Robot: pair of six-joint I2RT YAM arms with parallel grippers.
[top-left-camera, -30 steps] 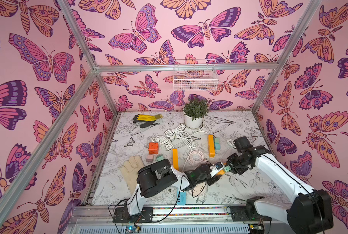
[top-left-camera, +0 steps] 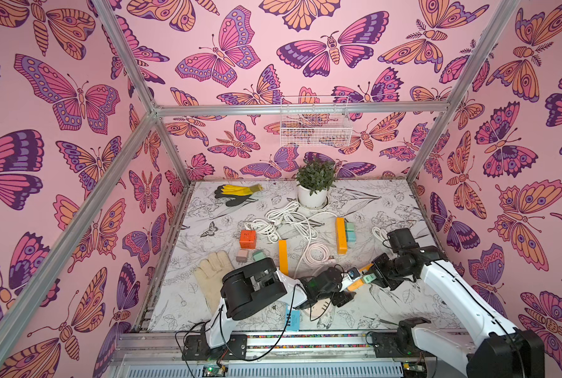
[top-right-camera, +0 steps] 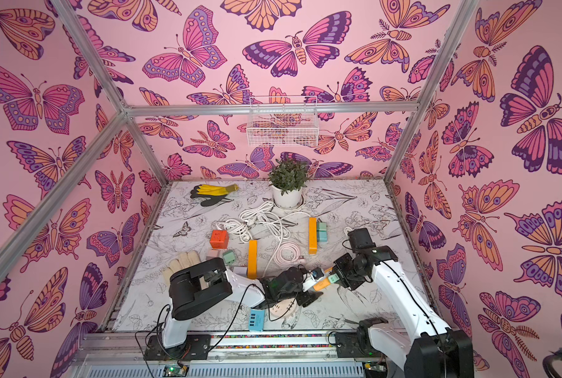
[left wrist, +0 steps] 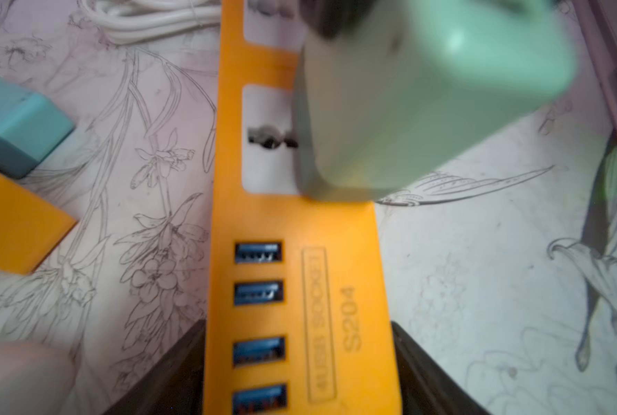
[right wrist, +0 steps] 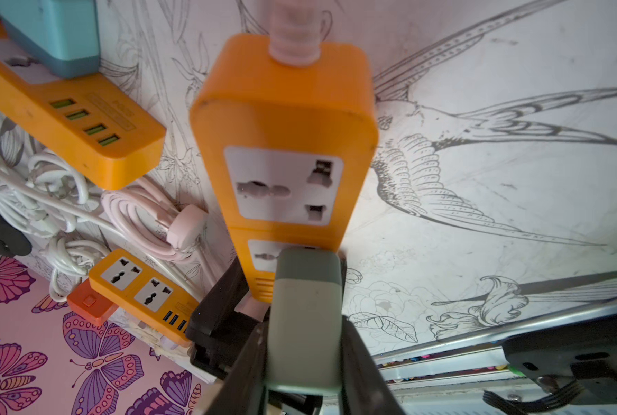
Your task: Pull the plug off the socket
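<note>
My right gripper [top-left-camera: 375, 275] is shut on a mint-green plug [right wrist: 305, 325], seen at the bottom of the right wrist view over the orange socket strip [right wrist: 284, 124]. In the left wrist view the same plug [left wrist: 426, 103] stands over the strip's sockets, blurred; whether it is still seated cannot be told. My left gripper [top-right-camera: 309, 289] is at the other end of that strip [left wrist: 301, 304], its dark fingers either side of the USB end, mostly hidden beneath it; how far they are closed is unclear.
Two more orange strips [top-left-camera: 341, 234] [top-left-camera: 283, 255], white cables [top-left-camera: 287, 211], a red cube [top-left-camera: 247, 239], a blue block [top-left-camera: 292, 319], work gloves [top-left-camera: 211, 277] and a potted plant [top-left-camera: 312, 195] share the table. Bare table shows at the right front.
My right arm has shifted slightly over the last second, its gripper staying at the plug. The left gripper and the orange strip have moved a little.
</note>
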